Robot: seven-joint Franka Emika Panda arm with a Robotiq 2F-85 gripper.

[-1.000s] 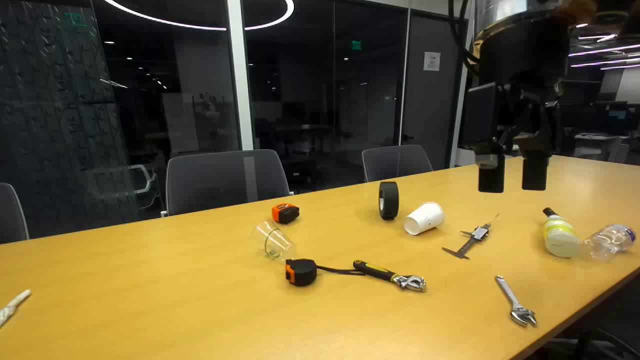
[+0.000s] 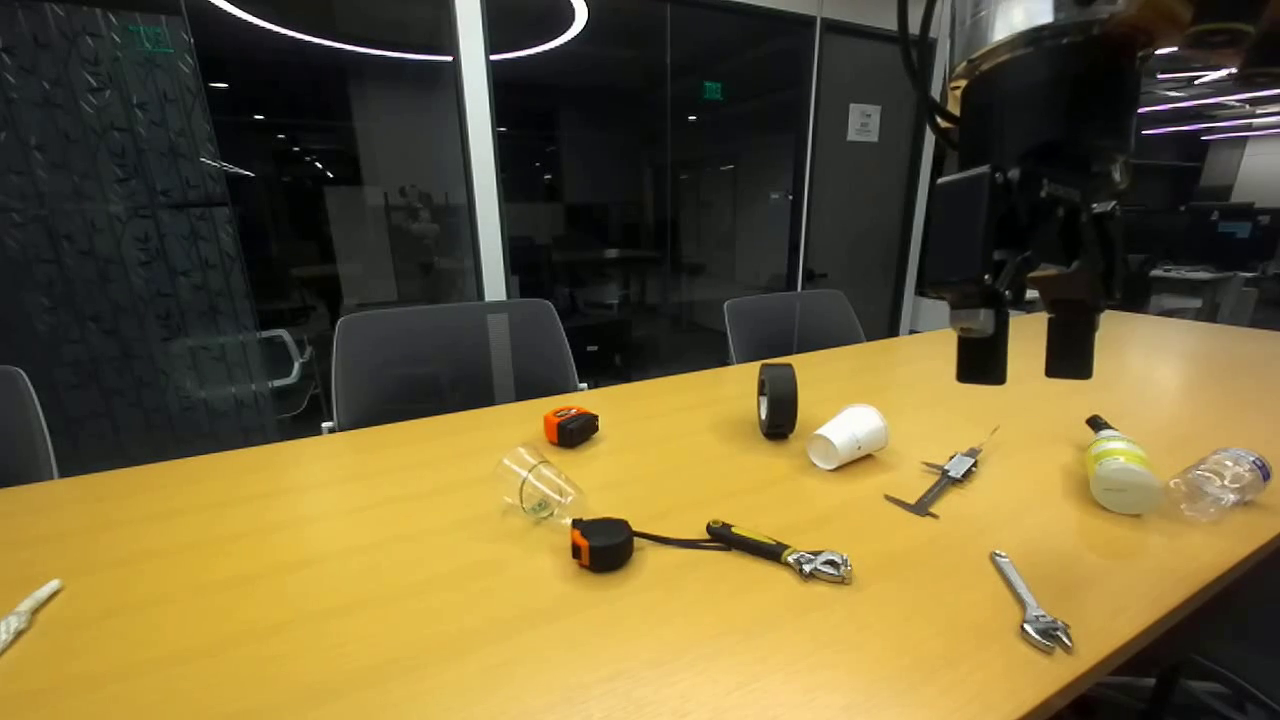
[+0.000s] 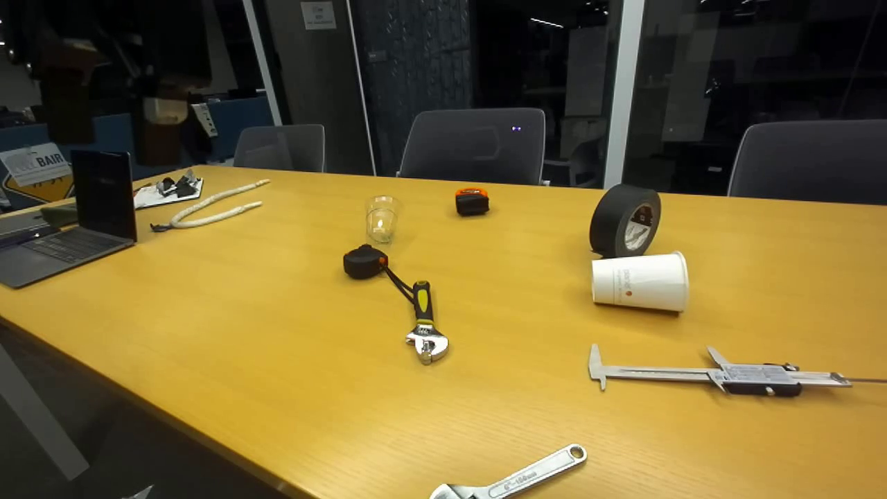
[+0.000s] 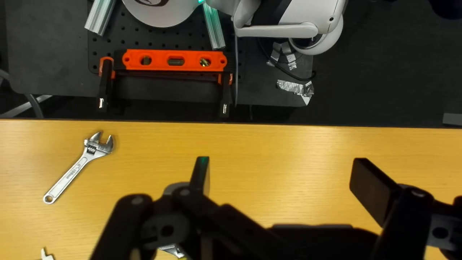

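My gripper (image 2: 1026, 356) hangs high above the table with its fingers spread apart and empty. From the wrist view, bare tabletop shows between the fingers. A clear plastic cup (image 2: 539, 485) lies tipped beside a black and orange tape measure (image 2: 602, 545). Close to that, a black and yellow adjustable wrench (image 2: 768, 547) rests on the tape measure's strap. The silver adjustable wrench (image 4: 80, 168) lies near the table's edge, left of my fingers in the wrist view. A white paper cup (image 3: 640, 282) is on its side by a black tape roll (image 3: 613, 223).
Calipers (image 3: 715, 375), an orange tape measure (image 3: 472, 202), a yellow-labelled bottle (image 2: 1120, 470) and a clear bottle (image 2: 1221, 482) are also on the table. White rope (image 3: 212, 217) and a laptop (image 3: 101, 204) occupy its other end. The front left of the table is bare.
The clear plastic cup has shifted slightly to the left in exterior view 1. My gripper and the other objects look almost unmoved.
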